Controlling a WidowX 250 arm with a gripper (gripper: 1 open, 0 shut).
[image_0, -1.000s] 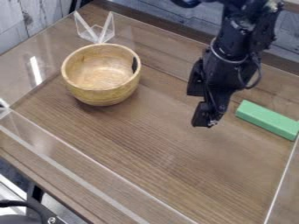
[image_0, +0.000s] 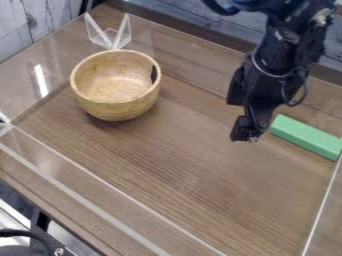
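Observation:
My black gripper (image_0: 243, 105) hangs over the wooden table at the centre right, its fingers pointing down and standing open, with nothing visible between them. A green block (image_0: 305, 138) lies to the right of the gripper. A round wooden bowl (image_0: 115, 102) sits at the upper left, apart from the gripper, and appears empty.
A small clear V-shaped object (image_0: 110, 32) stands behind the bowl near the back left. The front and middle of the table (image_0: 167, 190) are clear. Clear edges run along the table's left and lower right.
My gripper has shifted slightly to the right and back over the last second. The bowl and green block have not moved.

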